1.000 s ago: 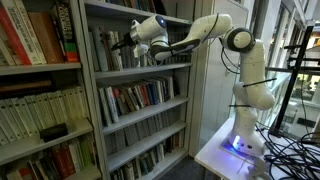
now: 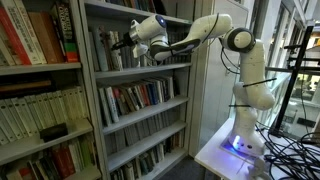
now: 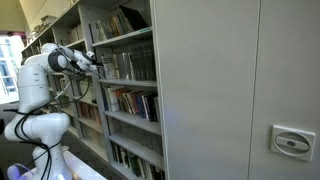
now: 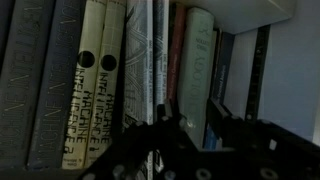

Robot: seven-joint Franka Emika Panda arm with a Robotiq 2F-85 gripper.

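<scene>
My gripper (image 2: 122, 43) is up at the upper shelf of the bookcase, facing a row of upright books. Seen from the wrist, the dark gripper shows its two fingertips apart, at the lower part of a pale green book (image 4: 196, 70). Whether they touch that book cannot be told in the dim light. Left of it stand a thin red-brown book (image 4: 177, 45) and a white-spined one (image 4: 160, 50). Two cream books with black dots (image 4: 96, 85) are farther left, beside dark volumes (image 4: 55, 85). In the second exterior view the gripper (image 3: 98, 70) is small at the shelf's edge.
A shelf upright (image 2: 94, 90) divides the bookcase, with more filled shelves left and below. Right of the pale green book come darker books (image 4: 225, 65) and a light panel (image 4: 265, 70). A white table (image 2: 215, 158) lies under the arm's base.
</scene>
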